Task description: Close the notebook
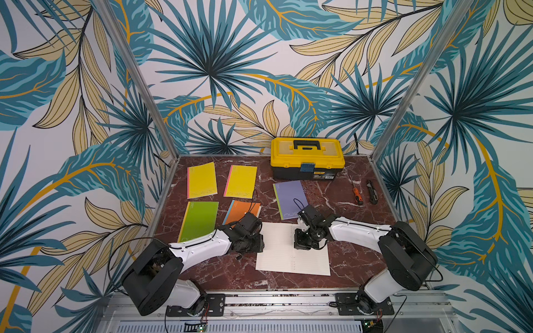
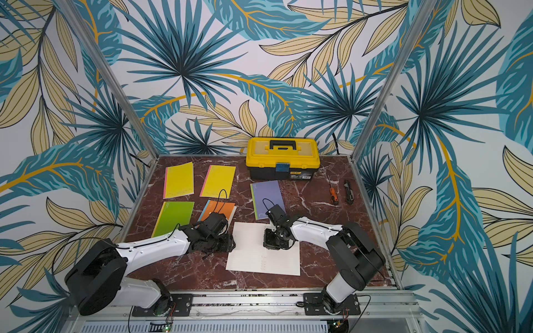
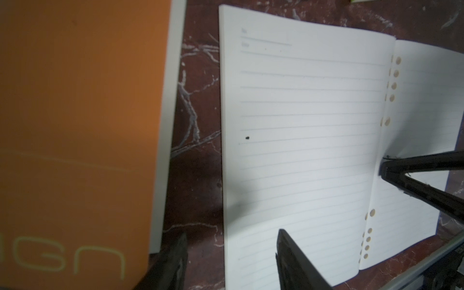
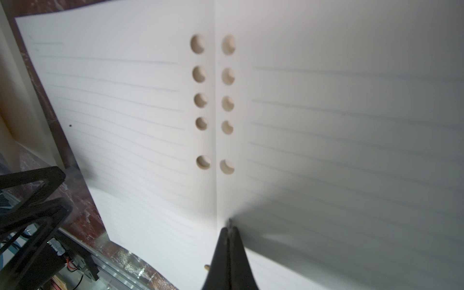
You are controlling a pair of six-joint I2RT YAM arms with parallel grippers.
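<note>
An open notebook (image 1: 312,262) with white lined pages and punched holes along its fold lies flat near the table's front. At its left edge stands my left gripper, open; in the left wrist view one finger is over the bare table and the other over the left page (image 3: 304,120). My right gripper is shut, nothing showing between its fingers. Its tips are at the fold, just on the right page's side (image 4: 348,145). Whether they touch the paper I cannot tell.
An orange notebook (image 3: 82,120) lies close left of the open one. Green (image 1: 198,221), purple (image 1: 290,198) and two yellow notebooks lie around. A yellow toolbox (image 1: 307,158) stands at the back; a screwdriver (image 1: 356,194) and a cutter (image 1: 372,192) lie right.
</note>
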